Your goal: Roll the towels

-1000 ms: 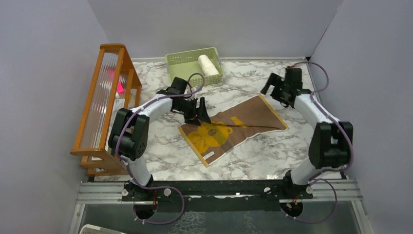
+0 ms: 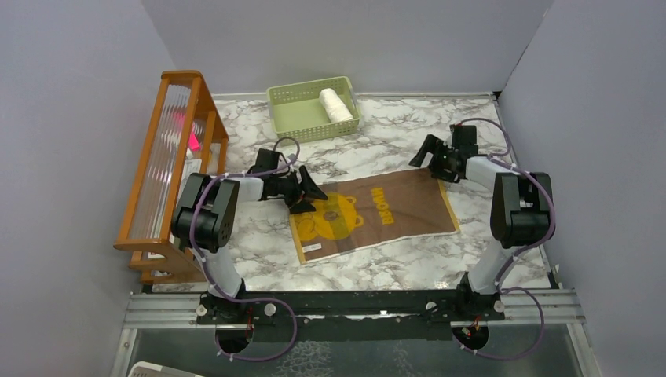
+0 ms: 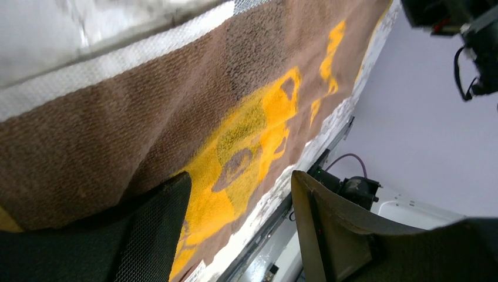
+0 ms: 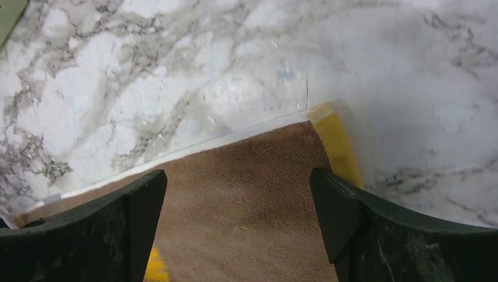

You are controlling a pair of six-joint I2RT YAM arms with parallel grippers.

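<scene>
A brown towel (image 2: 408, 206) with a yellow bear print, yellow ends and a white edge lies spread across the table, almost flat. Over its back left corner is my left gripper (image 2: 308, 199), its fingers apart; in the left wrist view the raised cloth (image 3: 100, 135) passes beside the left finger, and whether it touches cannot be told. At the back right corner my right gripper (image 2: 429, 163) stands open. The right wrist view has the towel corner (image 4: 320, 126) lying flat beyond the parted fingertips, with brown cloth below them.
A green basket (image 2: 283, 126) at the back holds a white rolled towel (image 2: 335, 105). On the left stands a wooden rack (image 2: 206, 110) with a pink item (image 2: 194, 141). Bare marble (image 2: 393, 129) lies behind the towel and along its front.
The towel has straightened; its diagonal fold is gone and its left part has shifted left. My left gripper moved left. The right one went a little left and nearer the front.
</scene>
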